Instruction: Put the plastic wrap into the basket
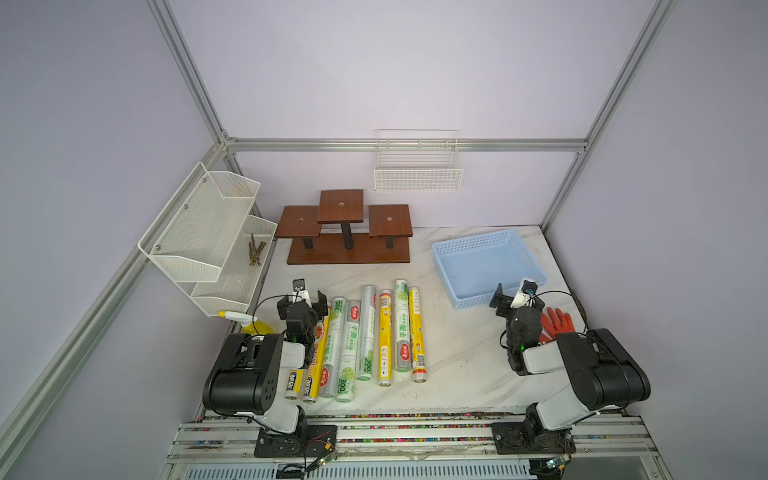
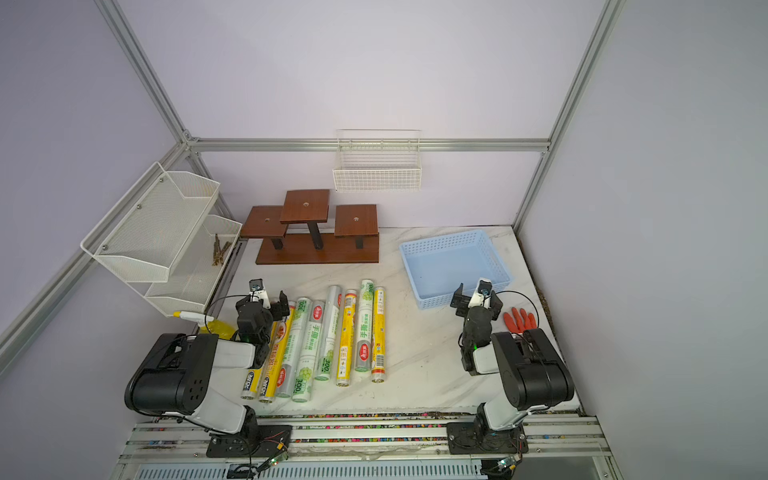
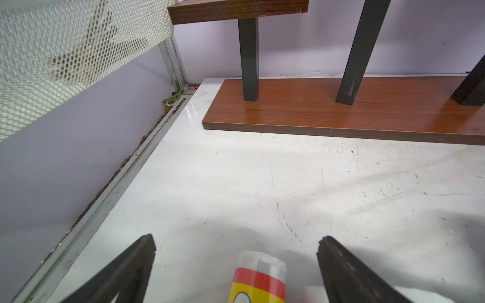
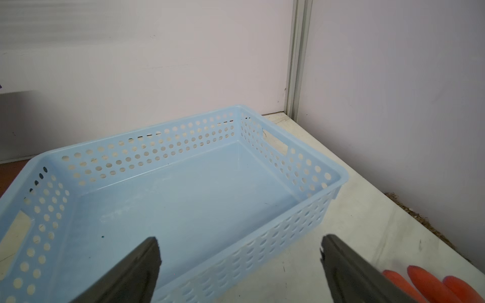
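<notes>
Several long rolls of plastic wrap lie side by side on the table: yellow ones such as the roll point(image 1: 385, 336), and grey-green ones such as the roll point(image 1: 367, 332). The pale blue basket point(image 4: 171, 194) is empty at the back right. Over the leftmost rolls hovers my left gripper, open, its fingers point(image 3: 136, 267) apart; beyond them a yellow roll's end point(image 3: 258, 275) shows on the table. My right gripper stands open above the basket's near edge with nothing between its fingers.
A brown three-tier wooden stand point(image 1: 348, 249) is at the back left. White mesh shelves point(image 1: 216, 232) hang on the left wall, with a yellow spray bottle point(image 1: 248, 321) below. Red gloves point(image 1: 557, 322) lie right of the right arm. Table between rolls and right arm is bare.
</notes>
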